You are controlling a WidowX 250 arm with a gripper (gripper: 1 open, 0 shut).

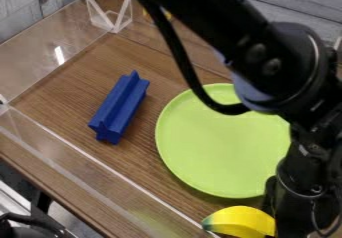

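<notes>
A yellow banana-like object (241,220) with a green tip lies at the bottom right, just below a green plate (207,147). The black arm comes down from the top and along the right edge. Its lower end is beside the yellow object's right part, partly covering it; the gripper's fingertips are too dark and cut off to make out. A blue block (118,107) with a ridged shape lies left of the plate.
Clear plastic walls (38,57) border the wooden table (80,87) on the left and front. The wood around the blue block is clear. A black cable hangs over the plate's upper part.
</notes>
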